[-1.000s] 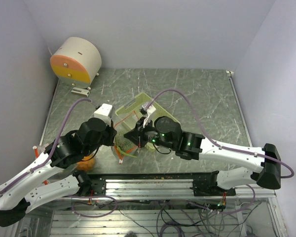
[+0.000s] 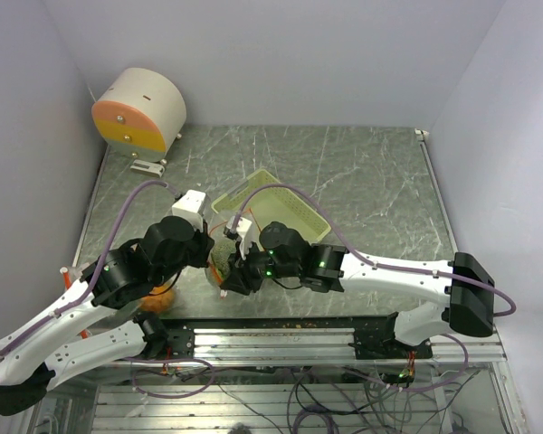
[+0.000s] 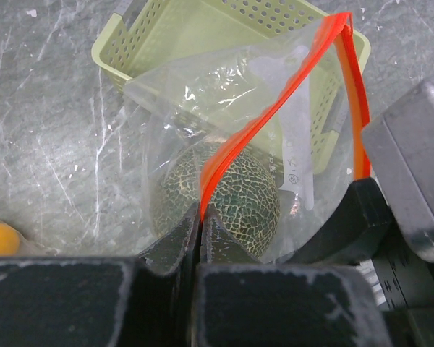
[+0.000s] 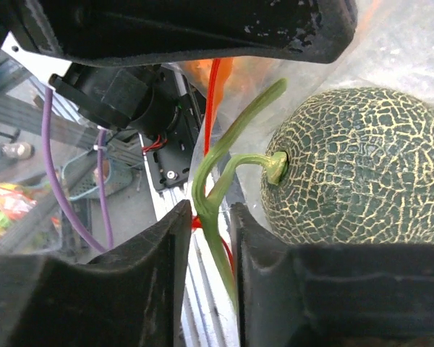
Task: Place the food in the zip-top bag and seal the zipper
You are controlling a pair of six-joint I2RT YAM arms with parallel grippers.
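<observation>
My left gripper is shut on the orange zipper edge (image 3: 235, 148) of the clear bag (image 3: 195, 90). From there the orange strip loops up and to the right. A round, green netted melon (image 3: 249, 199) shows through the film in the left wrist view, just beyond my left fingers. In the right wrist view the melon's forked green stem (image 4: 207, 199) runs down between the fingers of my right gripper, which is part open with narrow gaps beside the stem. From above, both grippers meet at the bag, the right one (image 2: 233, 285) largely covering it.
A pale green basket (image 2: 315, 220) lies behind the bag, with bag film over its near edge. An orange, rounded item (image 2: 158, 300) sits under my left arm. A white, orange and yellow drum (image 2: 140, 108) stands at the back left. Bare grey table (image 2: 380, 176) spreads to the right.
My right gripper has moved left and down toward the front of the bag, coming closer to the left one. The left arm looks still.
</observation>
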